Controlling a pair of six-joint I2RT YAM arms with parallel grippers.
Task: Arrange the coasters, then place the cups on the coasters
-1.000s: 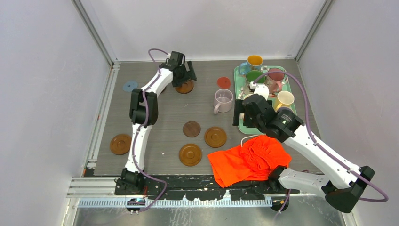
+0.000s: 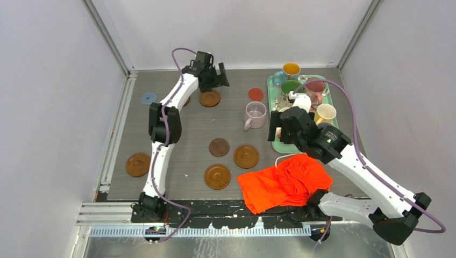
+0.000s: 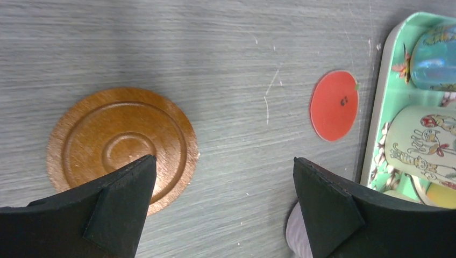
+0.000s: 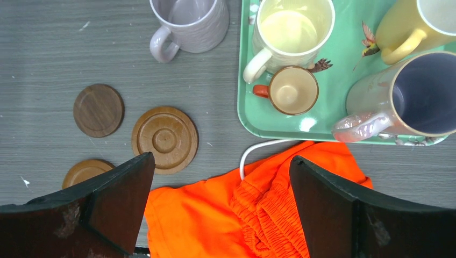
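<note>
A lilac mug (image 2: pixel 255 115) stands upright on the table between the arms, handle toward the front left; the red coaster (image 2: pixel 256 94) lies flat just behind it, apart from it. In the left wrist view, the mug's edge (image 3: pixel 299 234) peeks out beside a finger and the red coaster (image 3: pixel 334 105) is to the upper right. My left gripper is open and empty, above the table near a brown coaster (image 3: pixel 123 145). My right gripper is open and empty, over the tray's front-left area, with the lilac mug (image 4: pixel 199 27) at the upper left of its view.
A green tray (image 4: pixel 263 126) on the right holds several mugs, including a small brown-rimmed cup (image 4: pixel 293 91). An orange cloth (image 2: pixel 285 180) lies in front of it. Several brown coasters and a blue coaster (image 2: pixel 149 98) are spread about. Bare table lies left of the mug.
My left gripper has shifted slightly back and to the right, uncovering more of the brown coaster. The right gripper has moved a little to the right. The mug and coasters have not moved.
</note>
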